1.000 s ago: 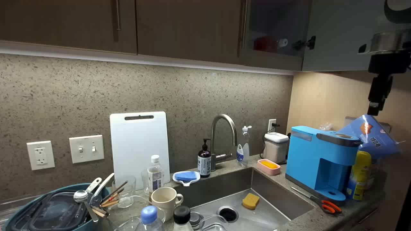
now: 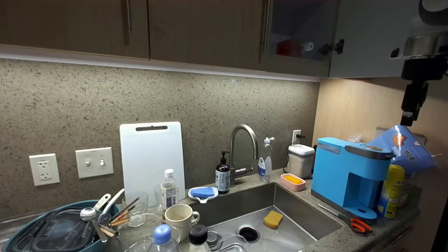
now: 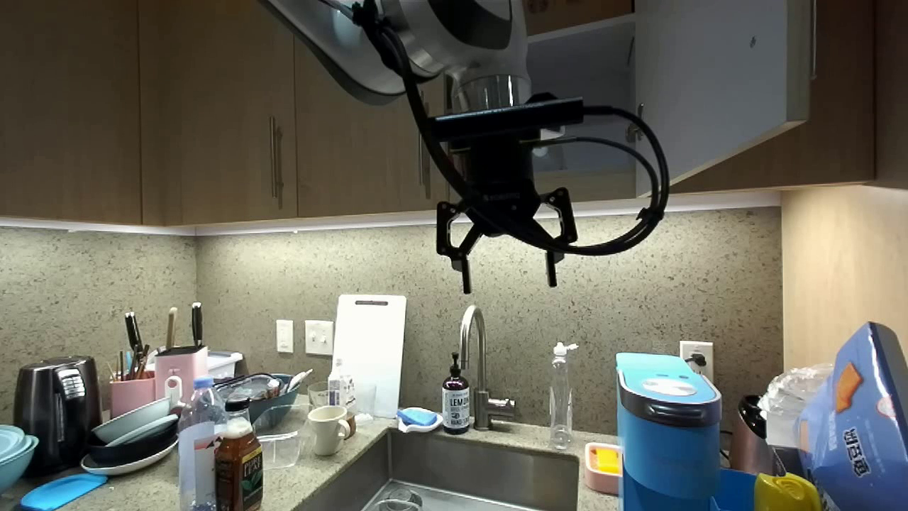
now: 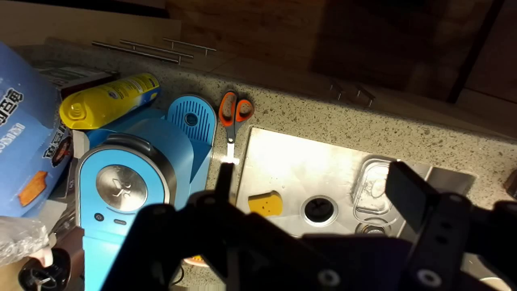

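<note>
High above the counter, my gripper (image 3: 508, 279) hangs pointing down, its two fingers well apart and nothing between them. The wrist view looks down past the open gripper onto the steel sink (image 4: 291, 155). Inside the sink, a yellow sponge (image 4: 266, 203) lies near the drain, with a clear container (image 4: 375, 186) on the drain's other side. Orange-handled scissors (image 4: 233, 116) rest on the counter between the sink and a blue coffee machine (image 4: 181, 150). On the far side of that machine lies a yellow bottle (image 4: 111, 101) in the wrist view.
A cabinet door (image 3: 723, 77) stands open beside the arm. Behind the sink rise the faucet (image 3: 479, 366) and a soap bottle (image 3: 456, 400). A mug (image 2: 181, 216), bottles and a full dish basin (image 2: 50, 235) crowd the left counter. A blue bag (image 3: 860, 426) stands at right.
</note>
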